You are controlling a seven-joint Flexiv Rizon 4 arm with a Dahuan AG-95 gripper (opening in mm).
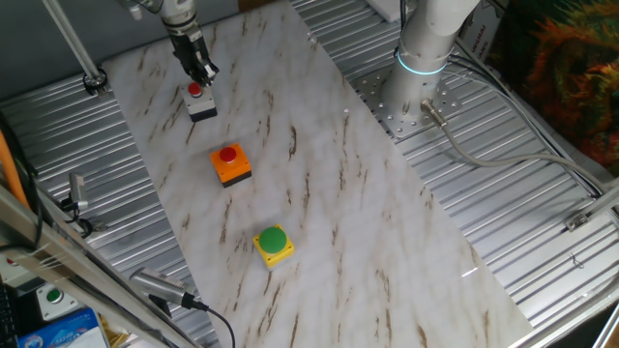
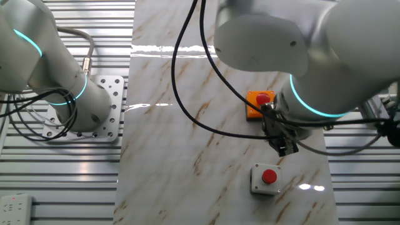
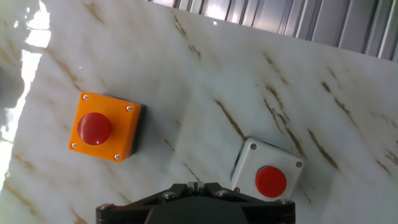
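My gripper is shut, its black fingers meeting at the bottom centre of the wrist view with nothing visible between them. In exterior view 1 the gripper hangs by the white box with a red button, overlapping it in that view. Seen from exterior view 2, the gripper is apart from the white box, between it and the orange box with a red button. The wrist view has the orange box on the left and the white box at lower right.
A yellow box with a green button stands farther along the marble-patterned table. The arm's base is beside the table on slatted metal. Black cables loop over the table in exterior view 2. Much of the tabletop is clear.
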